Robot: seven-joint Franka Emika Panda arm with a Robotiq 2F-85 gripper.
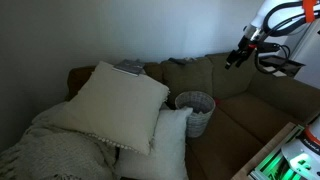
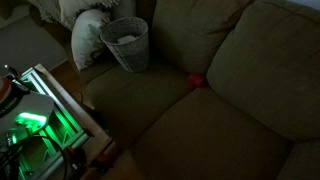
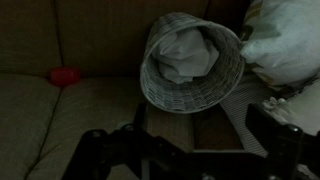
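Note:
A grey wicker basket [image 1: 196, 112] stands on the brown sofa, with a crumpled pale cloth [image 3: 186, 54] inside it. The wrist view shows a small red object [image 3: 65, 76] on the sofa, apart from the basket; exterior view 2 has that red object [image 2: 197, 79] at the seam between seat and backrest. My gripper [image 1: 238, 58] hangs above the sofa at the upper right, clear of everything. In the wrist view its dark fingers [image 3: 139, 114] are spread wide, and no held thing shows between them.
Large white pillows [image 1: 118, 105] fill the sofa's left side, close to the basket. A patterned cushion [image 2: 88, 34] leans beside the basket. The sofa seat [image 2: 215, 135] is bare to the right. The robot's base [image 1: 300, 155], lit green, stands at the sofa's front.

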